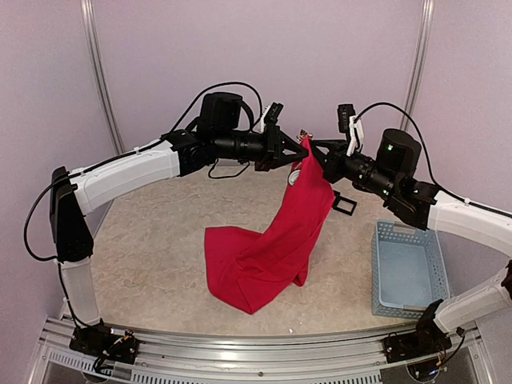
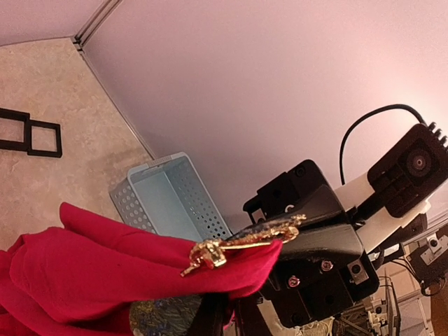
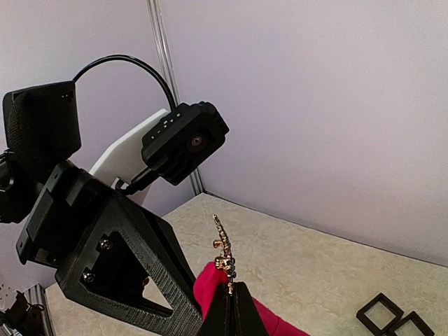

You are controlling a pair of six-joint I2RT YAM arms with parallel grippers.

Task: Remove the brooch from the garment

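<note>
The red garment [image 1: 264,248] rises from the table to a tip between both grippers. A gold brooch stands out at the raised fabric's edge, also upright in the right wrist view [image 3: 224,255]. My left gripper [image 1: 298,154] is shut at the raised cloth, with red fabric and a dark round disc around its fingertips in the left wrist view. My right gripper [image 1: 316,146] is shut at the tip from the other side; in the right wrist view the brooch rises just above its fingers. Exactly what lies between either pair of fingers is hard to see.
A light blue perforated basket [image 1: 408,272] stands on the right of the table. Black square frames [image 3: 378,313] lie at the back right, behind the garment. The table's left side is clear.
</note>
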